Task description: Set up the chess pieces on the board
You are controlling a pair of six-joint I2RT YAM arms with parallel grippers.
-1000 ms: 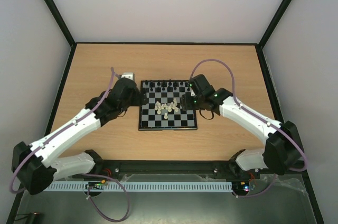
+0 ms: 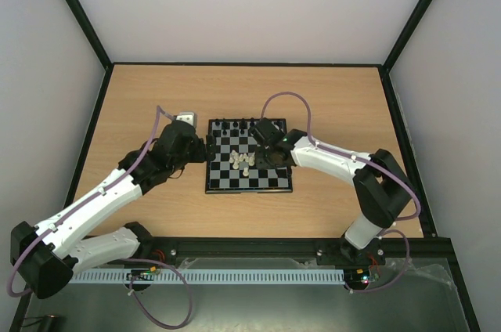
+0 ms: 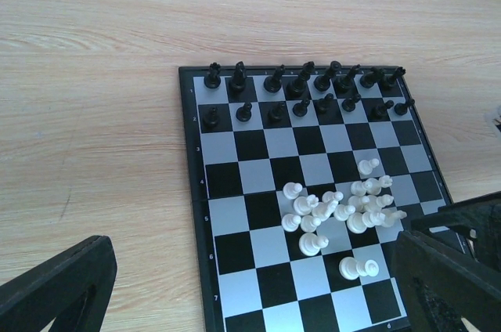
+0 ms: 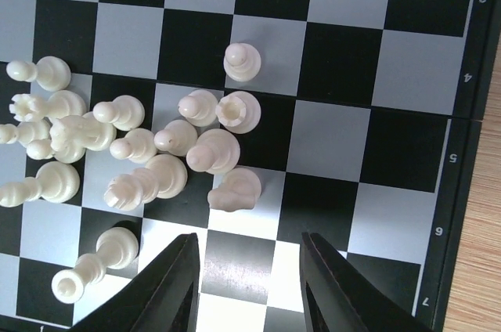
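The chessboard [image 3: 186, 113] lies on the table, with black pieces [image 3: 275, 80] upright in two rows along its far side. White pieces [image 3: 317, 211] stand bunched near the board's middle. A white pawn [image 4: 243, 62] stands a little beyond the bunch, and one tall white piece [image 4: 117, 246] is apart from it on the near side. My left gripper hangs at the board's left edge, open and empty. Above the board's right half is my right gripper, its fingers parted with nothing between them; the white knight [image 4: 235, 191] shows just beyond its fingertips.
Bare wooden table [image 2: 149, 113] surrounds the board on all sides. In the right wrist view, the squares between the white bunch and the numbered edge [image 4: 462, 191] are empty. Both arms reach in from the near side.
My right arm has swung leftward, bringing its gripper from the board's right edge to over the board, close to the white pieces. The left arm has shifted slightly. The pieces look unchanged.
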